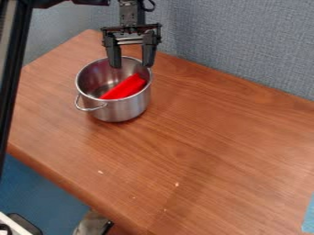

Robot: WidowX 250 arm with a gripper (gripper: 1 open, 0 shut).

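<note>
A steel pot point(114, 109) with a wire handle at its left stands on the wooden table, toward the back left. Lying inside it is a long red object point(124, 86). My black gripper point(131, 62) hangs over the back of the pot's opening, its two fingers pointing down and spread apart, with nothing visible between them.
The wooden table point(227, 138) is clear to the right of and in front of the pot. A grey padded wall point(245, 41) runs behind it. A dark bar runs down the left edge of the view, and some hardware sits at the bottom left.
</note>
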